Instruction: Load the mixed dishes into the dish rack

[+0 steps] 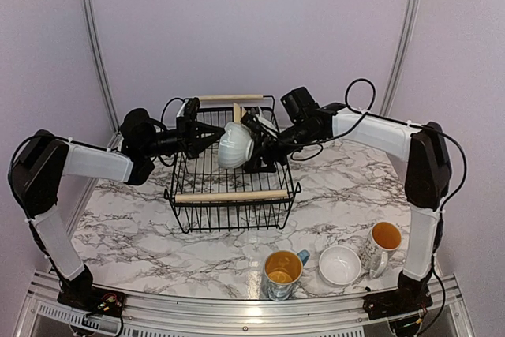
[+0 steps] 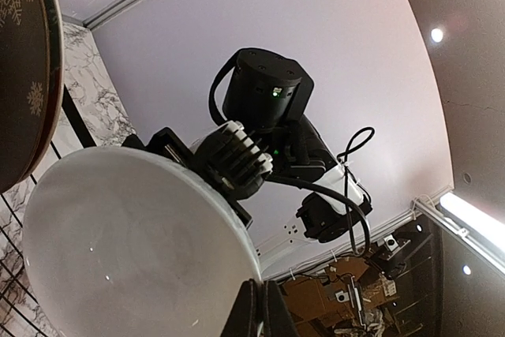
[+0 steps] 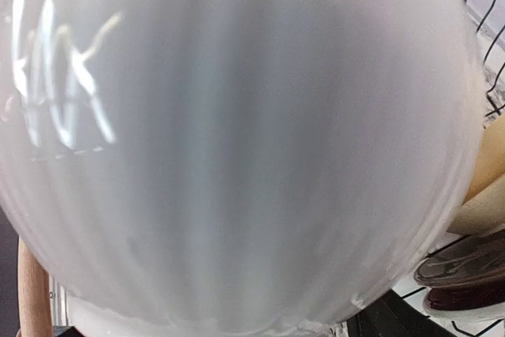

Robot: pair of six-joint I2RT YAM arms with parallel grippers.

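A white bowl (image 1: 235, 146) is held up on its side over the dish rack (image 1: 229, 195). My left gripper (image 1: 213, 133) is shut on its rim; in the left wrist view the fingers (image 2: 272, 313) meet at the rim of the bowl (image 2: 134, 242). My right gripper (image 1: 259, 155) is at the bowl's outside; the bowl (image 3: 229, 140) fills the right wrist view and hides most of that gripper, so its hold is unclear. Plates (image 1: 237, 112) stand upright in the rack behind the bowl.
At the front right on the marble counter are an orange-lined mug (image 1: 282, 268), a small white bowl (image 1: 339, 265) and a second mug (image 1: 379, 242). The counter's front left is clear.
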